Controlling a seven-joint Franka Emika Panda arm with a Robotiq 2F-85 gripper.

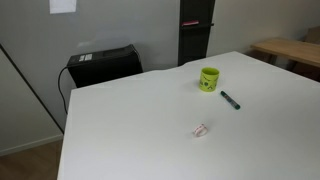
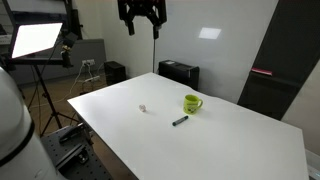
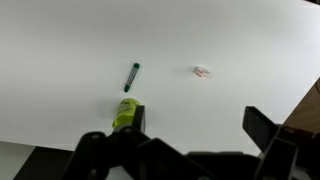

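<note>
A green mug (image 1: 209, 80) stands upright on the white table, with a dark green marker (image 1: 230, 100) lying close beside it. Nearer the front lies a small white and reddish item (image 1: 200, 130), too small to name. From above, the wrist view has the mug (image 3: 126, 112) partly hidden behind one finger, while the marker (image 3: 132, 77) and the small item (image 3: 201, 72) lie clear. My gripper is open high over the table, its fingers wide apart and nothing between them. In exterior view 2 the arm reaches in at the top, above the mug (image 2: 192, 103).
A black box-shaped device (image 1: 105, 65) with a cable stands behind the table's back edge. Another wooden table (image 1: 290, 49) is at the far right. Most of the white tabletop (image 1: 120, 130) is bare.
</note>
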